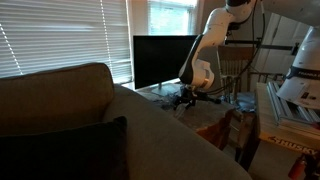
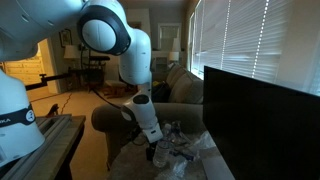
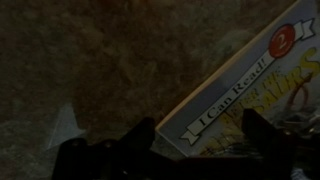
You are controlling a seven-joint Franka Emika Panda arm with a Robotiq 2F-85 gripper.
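Note:
A thin "I Can Read!" book (image 3: 232,105) with a lavender top band lies at a slant on the brown mottled surface (image 3: 110,60), running off the lower right of the wrist view. Over its near corner stands my gripper, open, its dark fingers spread apart at the bottom of that view. Exterior view 2 has the gripper (image 2: 155,143) pointing down, low among pale items; whether it touches anything there cannot be told. From exterior view 1 the gripper (image 1: 185,98) is small and dark, near the low surface beyond the couch.
A large black screen (image 2: 262,95) stands to the right in exterior view 2, with crumpled clear plastic (image 2: 182,140) near its base. The couch (image 1: 165,140) fills the front of exterior view 1. A wooden table (image 1: 280,125) is at the right. A pale scrap (image 3: 62,128) lies left of the book.

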